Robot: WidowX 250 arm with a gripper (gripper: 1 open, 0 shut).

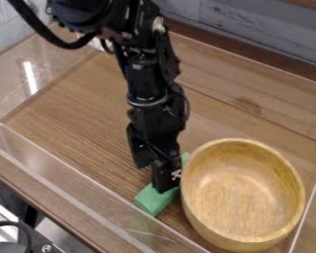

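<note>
My black gripper (165,173) reaches down from the top centre to a green block (155,201) lying on the wooden surface. The gripper is open, its fingertips low over the block's upper part, which they partly hide; whether they touch it I cannot tell. A pale wooden bowl (247,212) stands right beside the block, on its right.
The wooden surface (71,124) is clear to the left and behind. A clear edge or wall runs along the near left, and a grey panel (240,30) stands at the back.
</note>
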